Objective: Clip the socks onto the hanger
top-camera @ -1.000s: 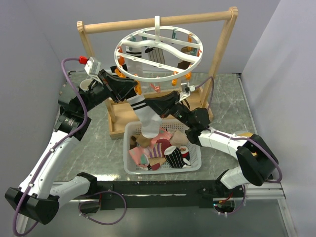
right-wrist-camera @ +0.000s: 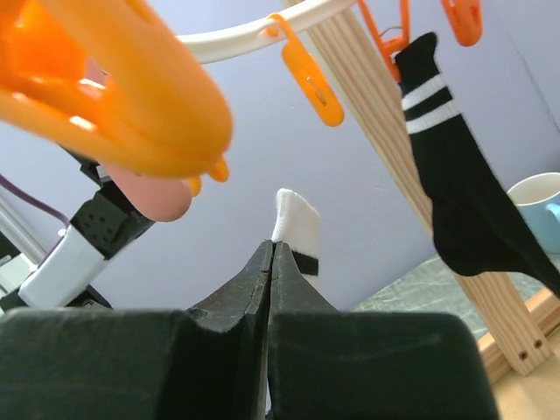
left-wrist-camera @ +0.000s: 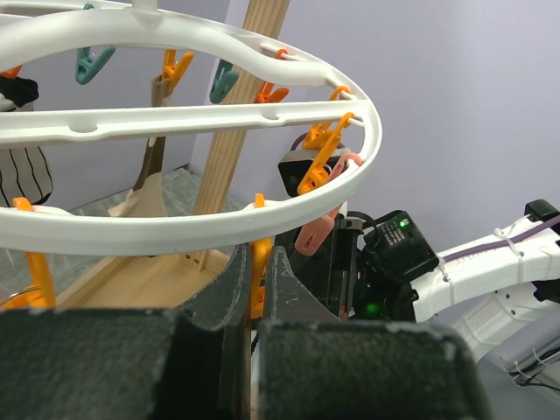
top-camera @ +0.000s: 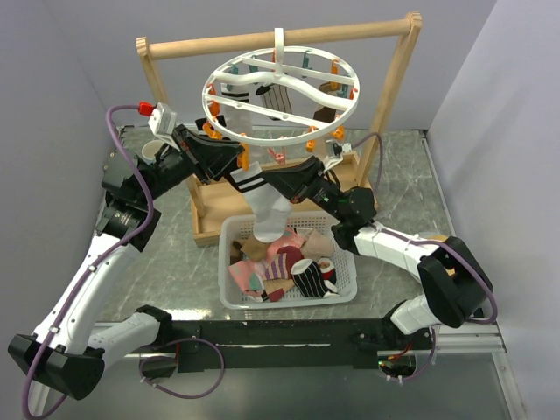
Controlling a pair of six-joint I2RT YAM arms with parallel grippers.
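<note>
The white hanger ring (top-camera: 281, 138) carries coloured clips and hanging socks. My left gripper is shut on an orange clip (left-wrist-camera: 261, 249) at the ring's near rim. A white sock with black stripes (top-camera: 267, 210) hangs below that clip, beside my right gripper (top-camera: 271, 178). In the right wrist view, my right gripper is shut, with the white sock (right-wrist-camera: 297, 227) at its tips; whether it is pinched there is hard to tell. A black sock (right-wrist-camera: 464, 201) hangs from a red clip.
A basket (top-camera: 227, 289) of assorted socks sits below the grippers. The wooden stand (top-camera: 394, 70) holds the ring. A mug (right-wrist-camera: 538, 219) stands behind on the counter.
My right gripper has shifted slightly over the last second, and the white sock's lower part has swayed a little. The left arm is nearly still.
</note>
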